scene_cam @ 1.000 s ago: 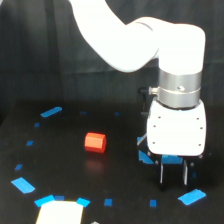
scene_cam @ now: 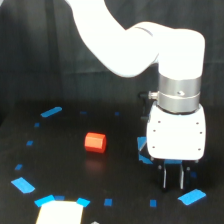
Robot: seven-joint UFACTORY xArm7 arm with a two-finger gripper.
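A small orange-red block sits on the dark table, left of the middle of the view. My gripper points down at the right, well apart from the block. Its two thin dark fingers stand a little way apart, so it looks partly open. Nothing is visible between them, though the dark background makes the fingertips hard to make out.
Blue tape pieces mark the table, among them a large patch behind the gripper and a strip at the right front. A pale object is cut off by the bottom edge. Open table lies between block and gripper.
The gripper's fingers have drawn closer together, and the hand sits slightly lower. The orange-red block has not moved.
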